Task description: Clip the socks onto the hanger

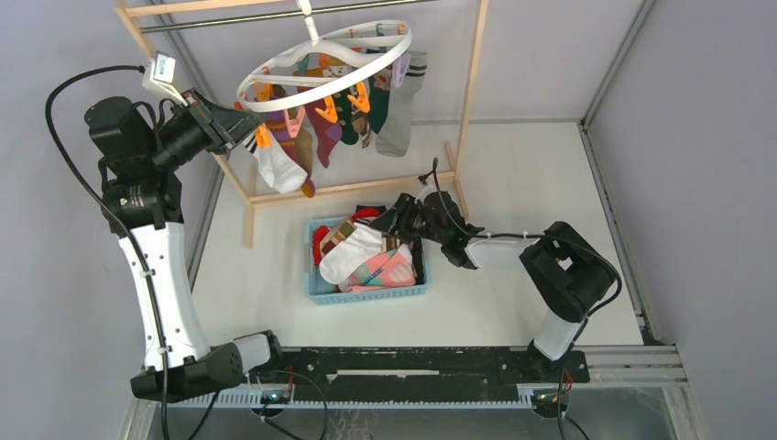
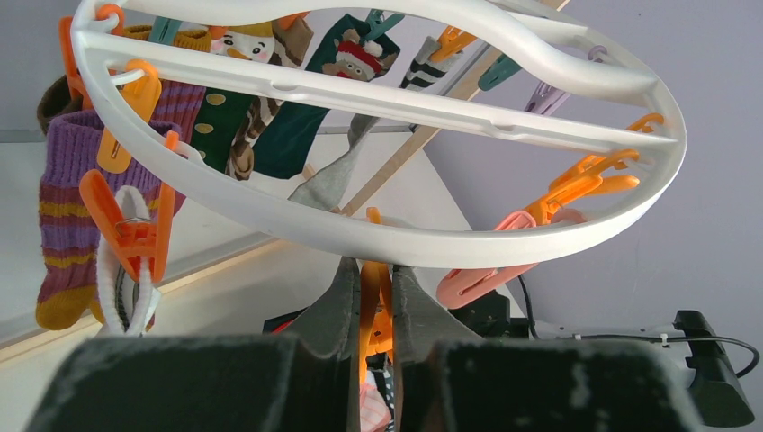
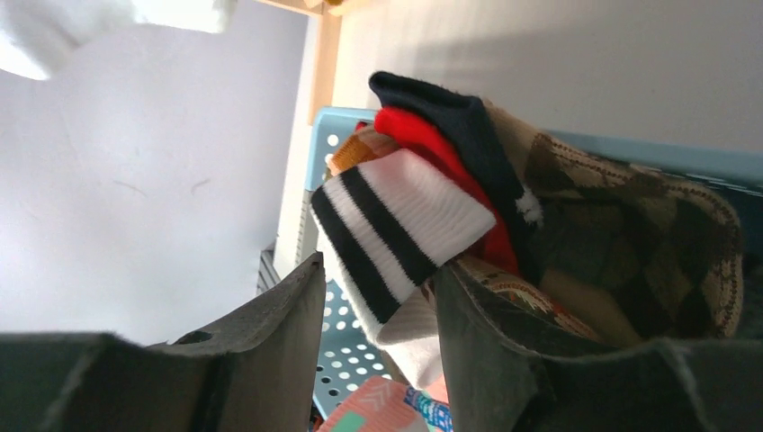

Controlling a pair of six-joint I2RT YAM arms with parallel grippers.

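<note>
A white ring hanger [image 1: 321, 93] hangs from the rod, with several socks and clips on it. In the left wrist view my left gripper is shut on an orange clip [image 2: 375, 301] just under the rim. The white sock with black stripes [image 3: 396, 225] lies on the pile in the basket. At its striped cuff my right gripper is open, its fingers spread to either side and not closed on the cloth. Another white sock [image 1: 278, 168] hangs at the ring's left side.
The light blue basket [image 1: 366, 295] holds several other socks, among them a pink one [image 1: 385, 269]. A wooden frame [image 1: 366, 185] stands behind it. Pink and orange clips [image 2: 486, 279] hang along the ring's near side. Bare table [image 1: 522, 174] lies to the right.
</note>
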